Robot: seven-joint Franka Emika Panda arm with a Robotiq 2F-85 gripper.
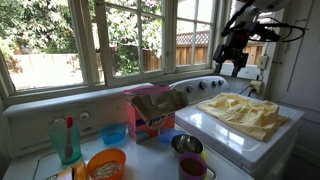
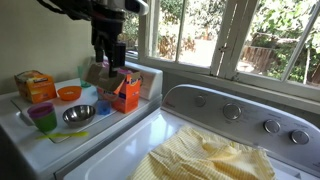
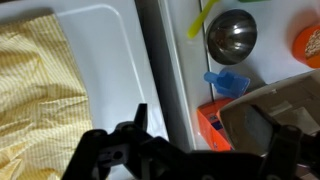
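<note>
A pale yellow cloth [image 1: 243, 114] lies rumpled on the white lid of the right-hand machine. Its striped weave fills the left of the wrist view, where the cloth [image 3: 38, 95] lies spread with folds. My gripper is open above the machines, its two dark fingers wide apart with no object visible between them. From exterior view 1, the gripper [image 1: 230, 67] hangs in the air above the cloth's far left side, clear of it. In exterior view 2 the gripper [image 2: 110, 50] appears at upper left, in front of the orange box [image 2: 128, 92].
On the left machine stand the open-flapped detergent box [image 1: 152, 122], a steel bowl [image 3: 232, 36], a blue scoop [image 3: 229, 82], an orange bowl [image 1: 106, 162], a green cup [image 1: 66, 140] and a purple cup [image 1: 192, 166]. Bare white lid [image 3: 118, 75] shows beside the cloth.
</note>
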